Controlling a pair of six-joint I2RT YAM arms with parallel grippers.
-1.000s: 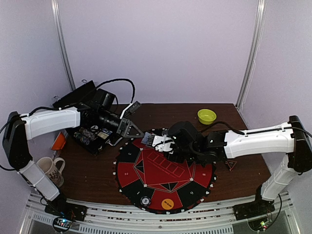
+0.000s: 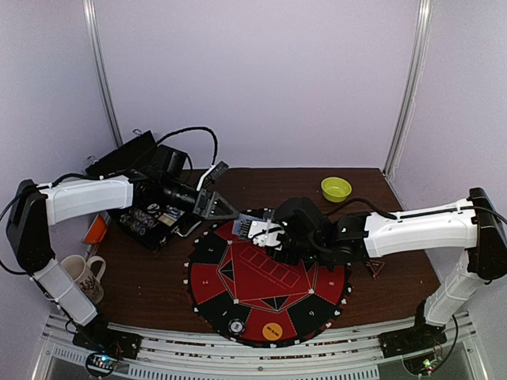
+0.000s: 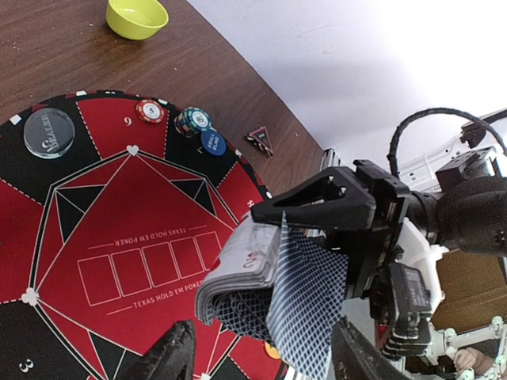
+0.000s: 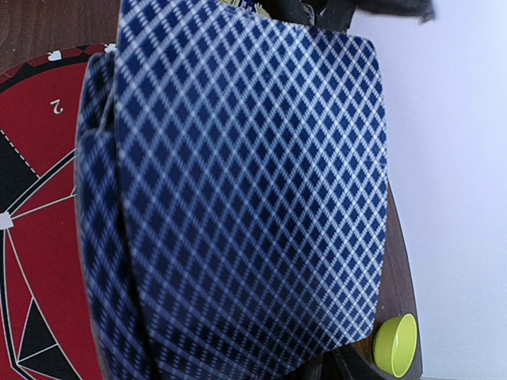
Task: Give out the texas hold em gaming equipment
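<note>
In the top view, a small bunch of blue-backed playing cards [image 2: 244, 226] is held above the round poker mat [image 2: 265, 273]. My right gripper [image 2: 258, 231] is shut on them. In the left wrist view, one patterned card [image 3: 305, 305] stands away from the bent pack [image 3: 242, 261], under the right gripper's black finger [image 3: 317, 206]. My left gripper has its fingertips apart, close to the cards' lower end; touching or not cannot be told. Blue card backs [image 4: 253, 174] fill the right wrist view and hide most of the right fingers.
A yellow-green bowl [image 2: 336, 189] stands at the back right. An open black case [image 2: 146, 226] with chips lies at the left, near a mug [image 2: 83, 277]. On the mat lie a clear dealer disc [image 3: 49, 133], chip stacks [image 3: 192, 121] and an orange disc [image 2: 272, 331].
My left gripper has shifted slightly toward the back and right by the cards. More of the cards' patterned face shows in the top view. The right arm looks nearly still.
</note>
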